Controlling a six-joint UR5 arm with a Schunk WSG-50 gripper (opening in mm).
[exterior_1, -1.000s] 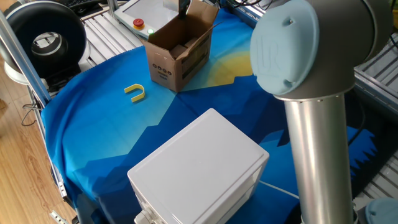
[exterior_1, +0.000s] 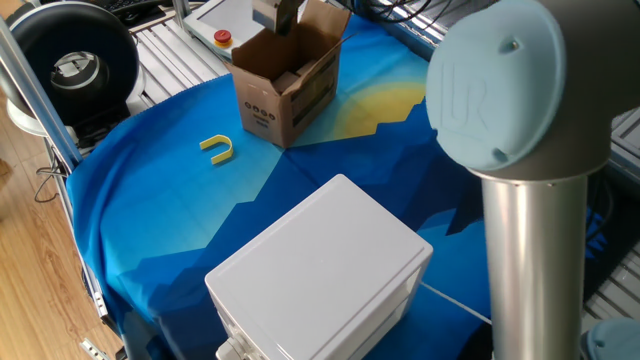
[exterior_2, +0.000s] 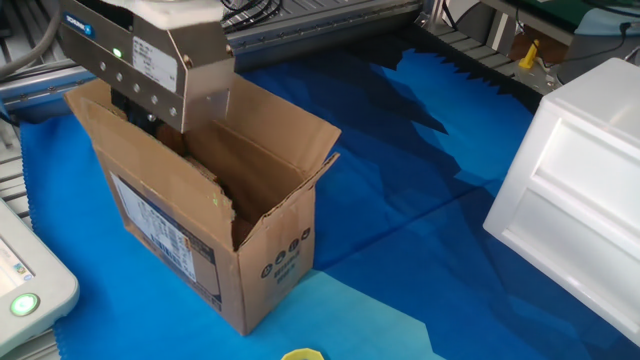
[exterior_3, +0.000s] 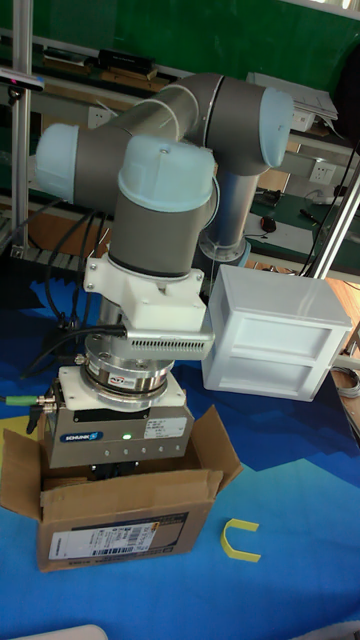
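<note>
An open cardboard box (exterior_2: 275, 270) stands on the blue cloth with its flaps raised. Over it hangs my gripper (exterior_2: 140, 118), its metal body tilted above the opening and the dark fingers partly below the rim. The box wall and the body hide the fingertips, so whether they are apart or together does not show. Some brown shapes lie inside the box, too shaded to make out. On the cloth beside the box lies a yellow U-shaped piece (exterior_1: 229, 148), also seen in exterior view 3 as a yellow U (exterior_3: 226, 540). A white drawer unit (exterior_1: 320, 260) stands apart from the box.
A control panel with a red emergency button (exterior_1: 222, 38) stands behind the box. The arm's upright link (exterior_1: 535, 270) fills the right side of exterior view 1. Bare blue cloth (exterior_1: 150, 200) lies left of the drawer unit. A black round object (exterior_1: 75, 70) stands at the far left.
In exterior view 1 the gripper has come further into view over the box, and the arm's large joint has shifted right. The box, yellow piece and drawer unit have stayed put.
</note>
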